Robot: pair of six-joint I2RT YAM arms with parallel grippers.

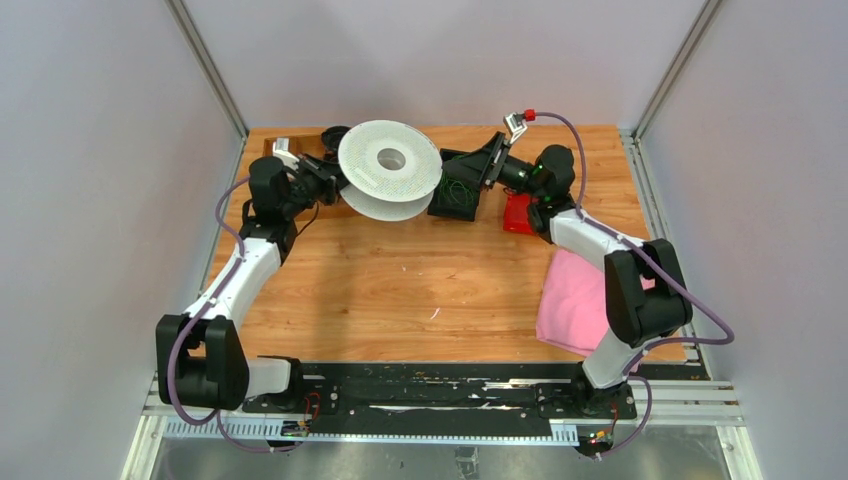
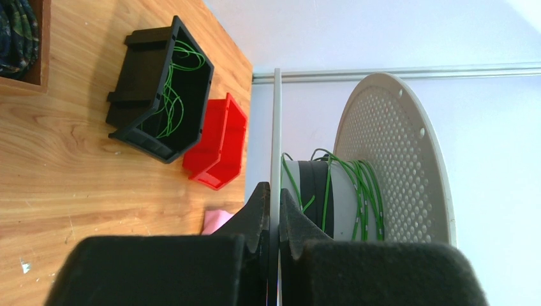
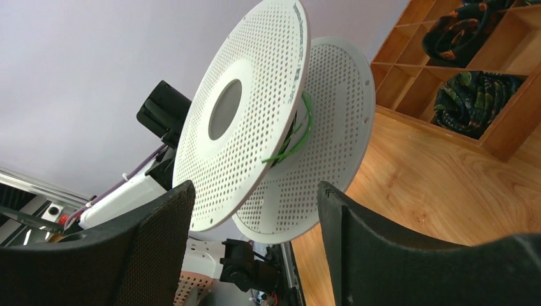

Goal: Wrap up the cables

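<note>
A white perforated spool (image 1: pixel 368 178) hangs tilted above the table, with my left gripper (image 1: pixel 338 183) shut on its rim. In the left wrist view the thin edge of one disc stands between the left fingers. Green cable is wound round the spool's core; a short piece of it (image 3: pixel 305 137) pokes out between the discs in the right wrist view. My right gripper is part open, its fingers (image 3: pixel 175 229) spread apart on either side of the view. The spool shows beyond them, and nothing is gripped there.
A black bin (image 2: pixel 143 83) holds more green cable (image 2: pixel 171 95). Beside it sits an empty red bin (image 2: pixel 220 143). A wooden compartment box with dark coils stands at the back left. A pink cloth (image 1: pixel 575 300) lies at right; the table's middle is mostly clear.
</note>
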